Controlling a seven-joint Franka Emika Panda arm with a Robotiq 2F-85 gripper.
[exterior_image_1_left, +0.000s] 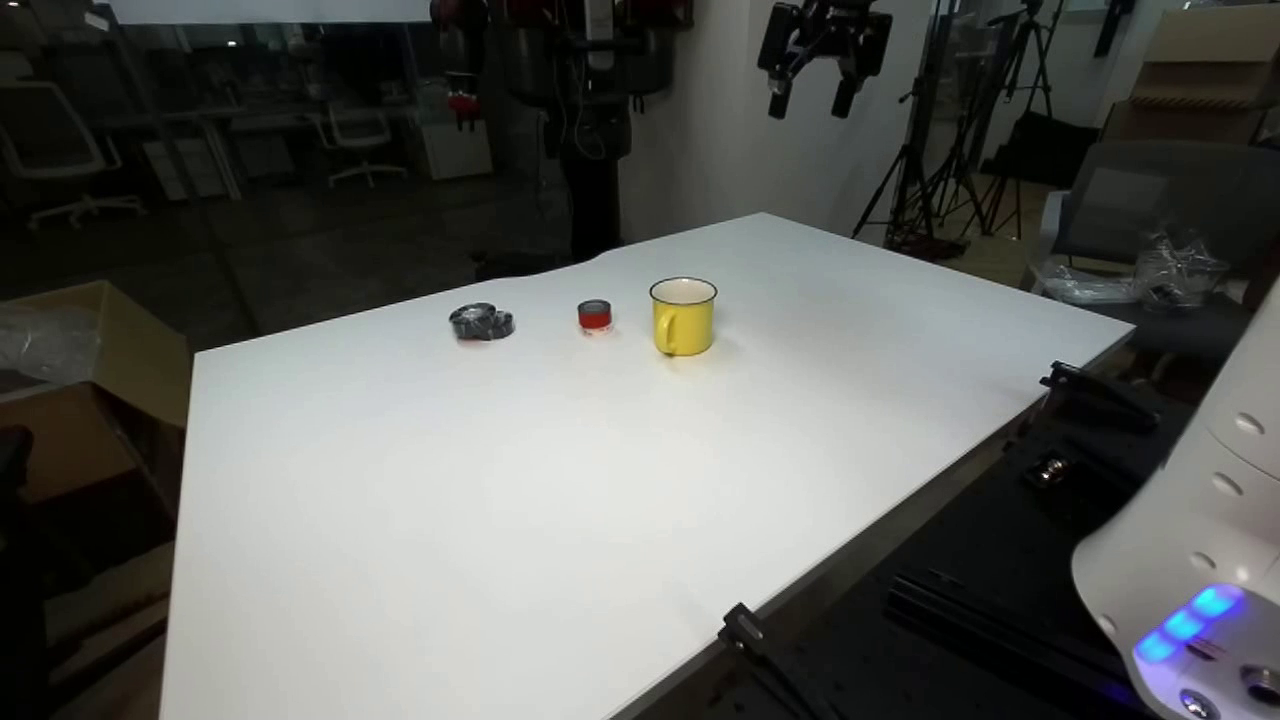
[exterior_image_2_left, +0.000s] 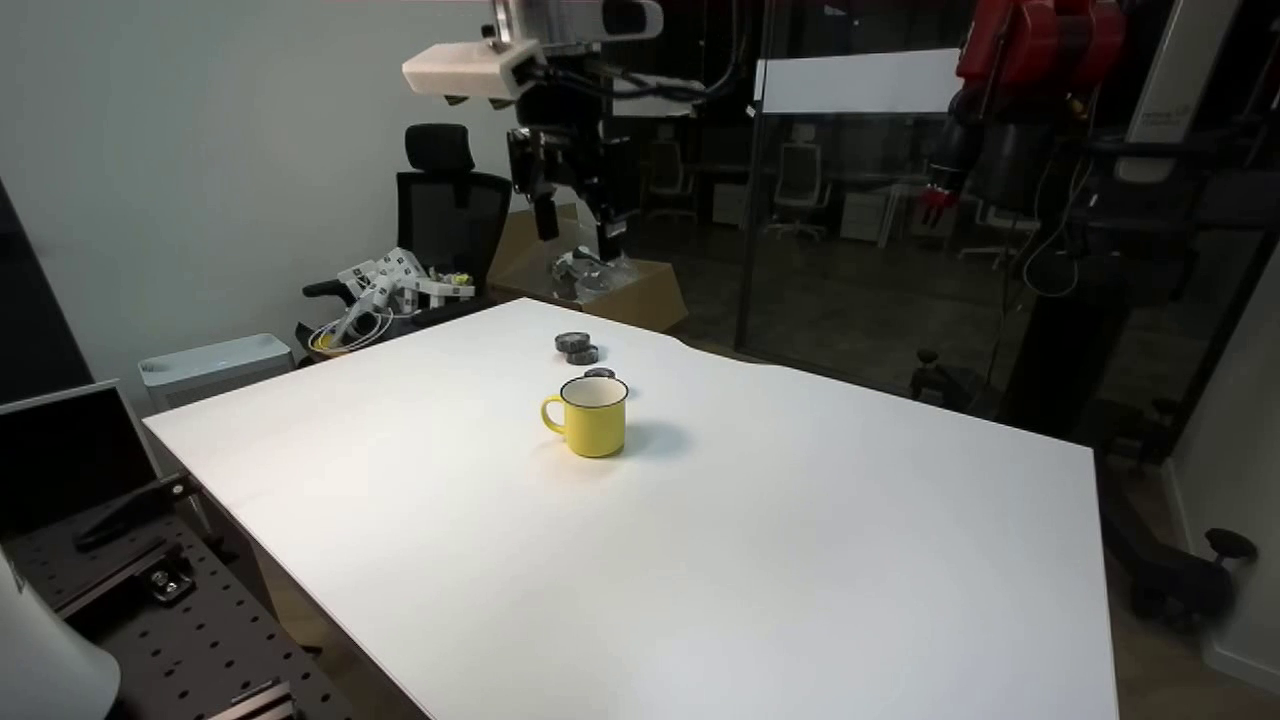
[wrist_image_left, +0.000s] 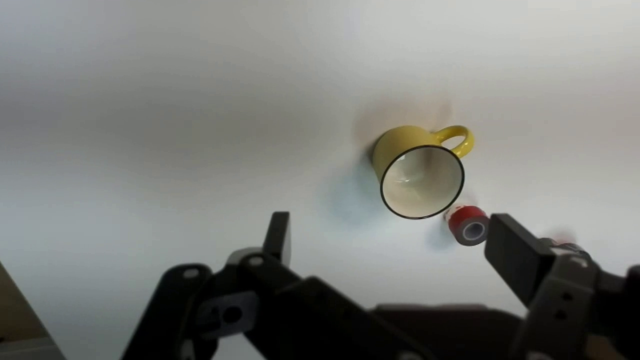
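A yellow mug with a white inside and a dark rim stands upright on the white table, its handle at the upper right in the wrist view. Close beside it sits a small red and grey tape roll, partly hidden behind the mug in exterior view 2. Farther off, two dark rolls lie against each other. High above the tabletop hangs my gripper, its fingers spread wide with nothing between them. In the wrist view the right finger partly covers the dark rolls.
Most of the white table is bare. Black clamps grip its edge near the arm's base. An open cardboard box stands beyond the table on the floor.
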